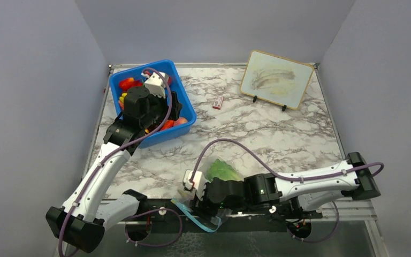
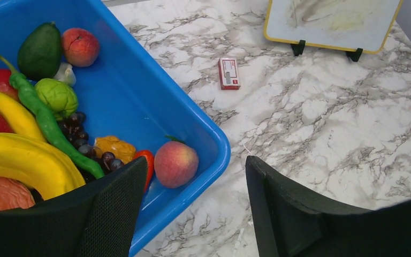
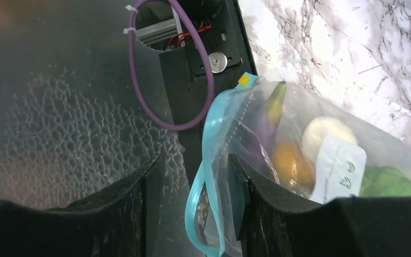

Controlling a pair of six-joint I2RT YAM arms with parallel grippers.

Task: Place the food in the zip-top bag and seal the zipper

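Observation:
The zip bag (image 3: 310, 134) lies at the table's front edge, holding lettuce (image 1: 222, 170), round yellowish and orange items and a long purple one. Its blue zipper (image 3: 210, 139) hangs over the edge. My right gripper is over that zipper, fingers apart, nothing visibly gripped; the top view mostly hides it behind the arm. My left gripper is open above the blue bin (image 2: 160, 80), which holds bananas (image 2: 27, 160), green peppers, grapes, peaches (image 2: 175, 164), an avocado and other produce.
A whiteboard (image 1: 275, 77) on small stands is at the back right. A small red-and-white box (image 1: 218, 102) lies mid-table. The table's middle and right (image 1: 294, 139) are otherwise clear.

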